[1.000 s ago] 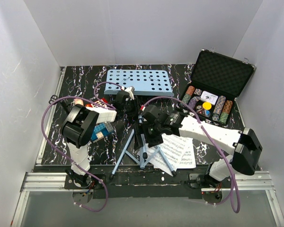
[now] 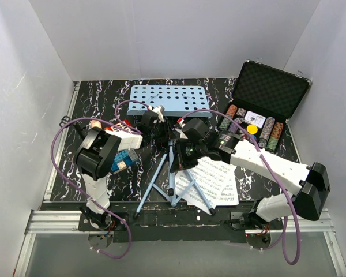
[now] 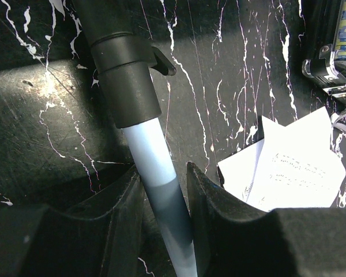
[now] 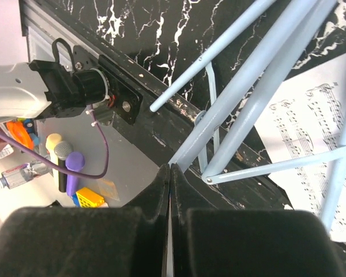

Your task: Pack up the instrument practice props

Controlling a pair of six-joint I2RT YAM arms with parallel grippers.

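Note:
A light-blue music stand lies on the dark marbled table, its perforated desk (image 2: pixel 170 99) at the back and its spread legs (image 2: pixel 150 186) toward the front edge. In the left wrist view, the stand's pole (image 3: pixel 153 156) runs slantwise between the fingers of my left gripper, which is shut on it beside a black collar (image 3: pixel 130 95). My right gripper is shut, its fingertips together. Light-blue tubes (image 4: pixel 242 86) of the stand reach down to those tips, and one passes out of sight behind them.
Music sheets (image 2: pixel 225 180) lie right of the legs. At the back right stands an open black case (image 2: pixel 270 92) with rolls of chips. Blue blocks (image 2: pixel 124 160) sit beside the left arm. Below the front edge, toy microphones (image 4: pixel 75 161) show in the right wrist view.
The right gripper's fingers went from open around the pole to shut together, and that gripper shifted slightly. My left gripper has stayed in place on the pole.

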